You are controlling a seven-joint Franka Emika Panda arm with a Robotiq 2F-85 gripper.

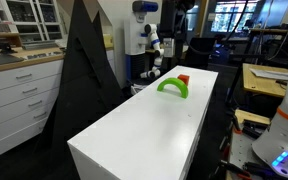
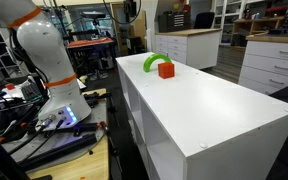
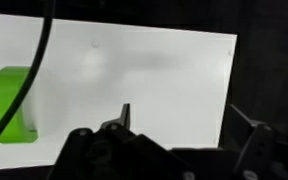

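Observation:
A green arch stands on the white table, with a red block just behind it in exterior view 1. In exterior view 2 the red block sits in front of the green arch. The wrist view has the green arch at its left edge, crossed by a black cable, and the red block is out of that view. My gripper is open above the table, its dark fingers wide apart with nothing between them.
The white table has wide bare room on the side away from the arch and block. Beyond its edge the wrist view turns dark. A dark sloping panel stands alongside the table, and drawer cabinets lie farther back.

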